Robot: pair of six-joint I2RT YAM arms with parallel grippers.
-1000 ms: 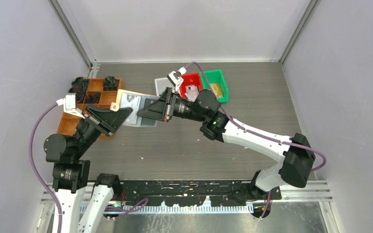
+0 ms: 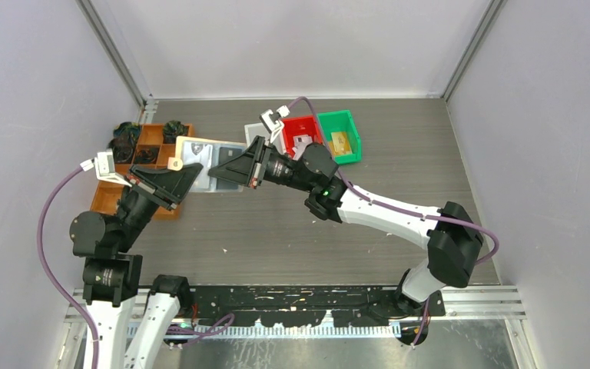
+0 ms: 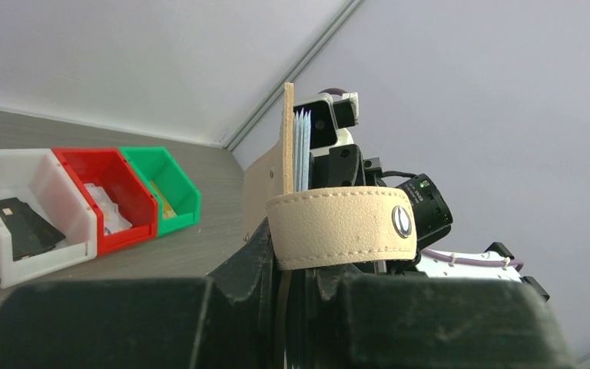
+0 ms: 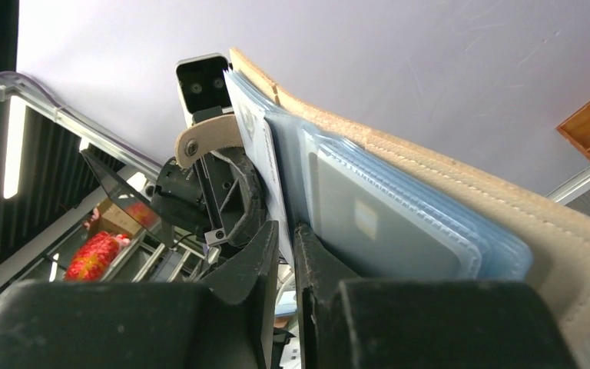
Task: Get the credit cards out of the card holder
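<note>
The beige card holder (image 2: 210,144) with clear sleeves is held up between the two arms, its leather strap (image 3: 342,227) crossing in front in the left wrist view. My left gripper (image 2: 193,171) is shut on the holder. My right gripper (image 2: 217,171) is at the sleeves, its fingertips close together at a white card (image 4: 267,177) in the front sleeve in the right wrist view; whether they grip it cannot be told. Blue sleeve edges (image 3: 302,146) stand beside the leather cover.
Behind are a white bin (image 3: 77,247), a red bin (image 3: 142,234) and a green bin (image 3: 188,204). An orange compartment tray (image 2: 107,198) with dark items lies at the left. The middle floor is clear.
Both grippers and the holder have shifted slightly up in the top view, and the right arm has moved a little left.
</note>
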